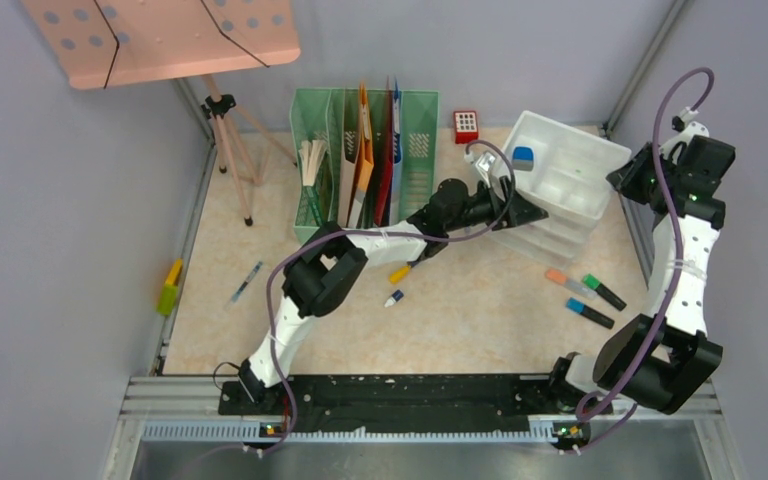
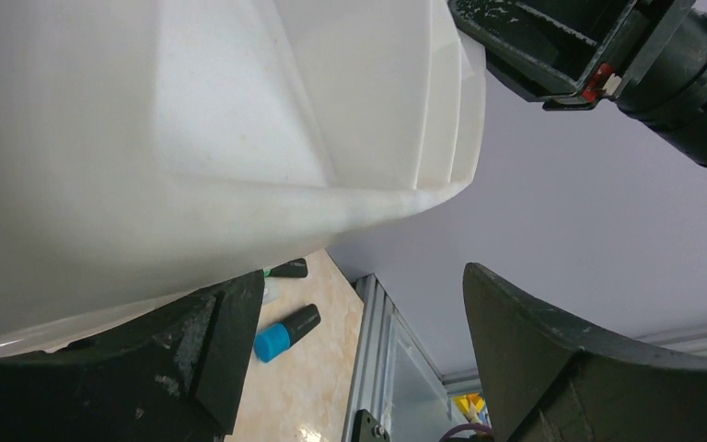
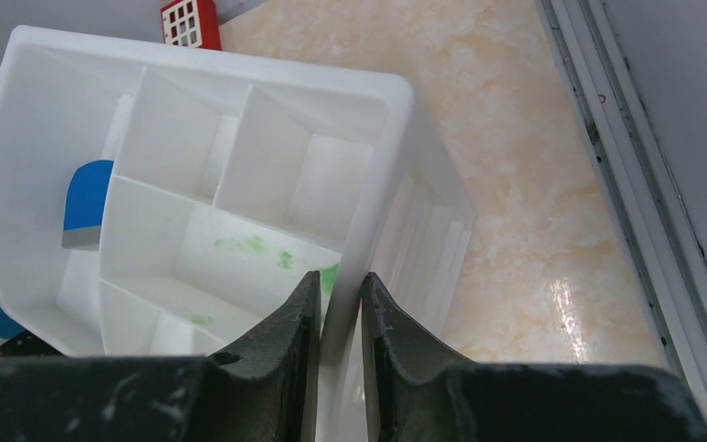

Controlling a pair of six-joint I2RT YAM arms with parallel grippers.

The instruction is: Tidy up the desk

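Note:
A white desk organizer [image 1: 568, 165] with several compartments stands askew at the back right of the desk; whether its base rests fully on the desk I cannot tell. My right gripper is shut on its right rim. Inside one compartment is a blue-and-grey block [image 3: 86, 204], perhaps an eraser. At the organizer's front left is my left gripper [image 1: 526, 208], its fingers apart. In the left wrist view the organizer's wall [image 2: 239, 216] crosses above the left finger [image 2: 226, 345], and nothing is gripped. Orange, green and blue markers [image 1: 590, 313] lie in front of the organizer.
A green file rack [image 1: 420, 145] with folders stands left of the organizer, a red calculator-like object [image 1: 465, 126] behind. Loose on the desk are a white-and-blue item [image 1: 394, 298], a yellow marker [image 1: 400, 274] and a pen [image 1: 247, 281]. The front middle is clear.

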